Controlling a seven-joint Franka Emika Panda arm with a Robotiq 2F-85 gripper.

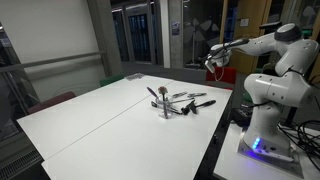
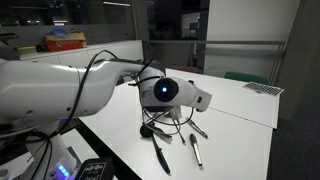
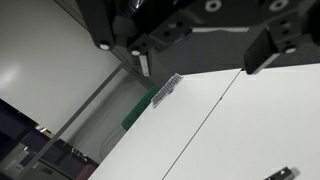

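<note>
My gripper stands open in the wrist view, its two dark fingers wide apart with nothing between them. In exterior view 1 the arm reaches from its base at the right, and the gripper [image 1: 212, 63] hangs high beyond the table's right side, small in view. Several utensils lie on the white table, among them one with a black handle [image 1: 205, 103]. Near them stands a light container [image 1: 165, 110] with a brown round-topped thing [image 1: 164, 91] at it. Exterior view 2 shows a dark utensil [image 2: 160, 156] and a slim one [image 2: 196, 150]; the arm hides part of the group.
The white table [image 1: 90, 125] is bare over its left and front parts. A keyboard-like item [image 2: 262, 88] lies by the far edge, and a green chair [image 2: 245, 77] stands behind. A red bin sits on a side counter.
</note>
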